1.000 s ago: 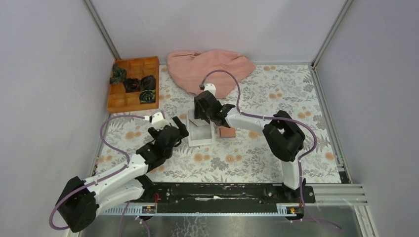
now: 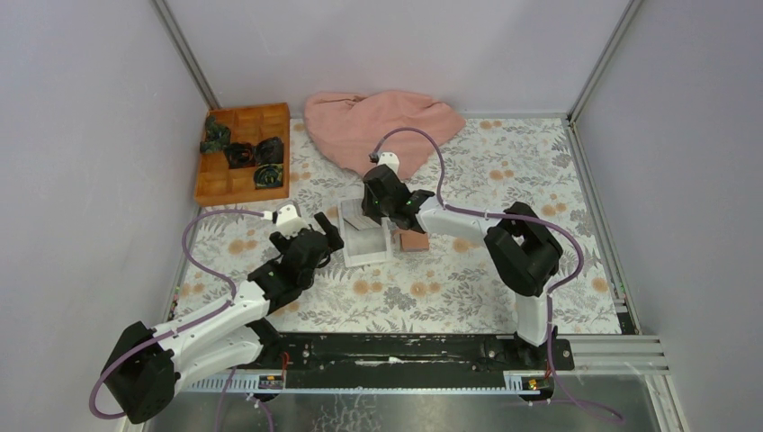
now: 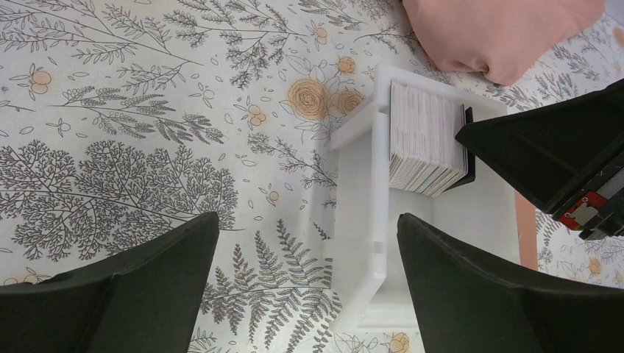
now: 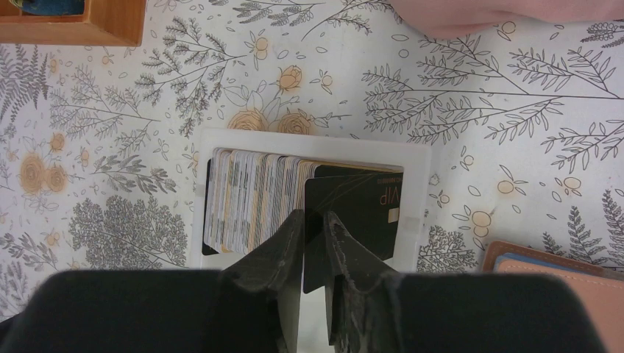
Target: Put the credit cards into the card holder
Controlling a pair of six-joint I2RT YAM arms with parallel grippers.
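Observation:
A row of pale cards (image 4: 250, 198) stands upright in the far end of a white box (image 4: 423, 213). At the right of that row, a black card marked VIP (image 4: 360, 209) leans with its left edge between the fingertips of my right gripper, which is shut on it. The brown leather card holder (image 4: 559, 287) lies flat just right of the box. My left gripper hangs open at the box's left side, nothing between its fingers. In the left wrist view, the right gripper's finger (image 3: 537, 140) reaches to the right side of the row.
A wooden tray (image 2: 205, 187) with dark bundles stands at the back left. Pink cloth (image 2: 360, 126) lies at the back middle. Patterned table surface is clear in front of the box.
My right gripper has shifted a little to the right over the box. The left arm, the box and the brown card holder have stayed put.

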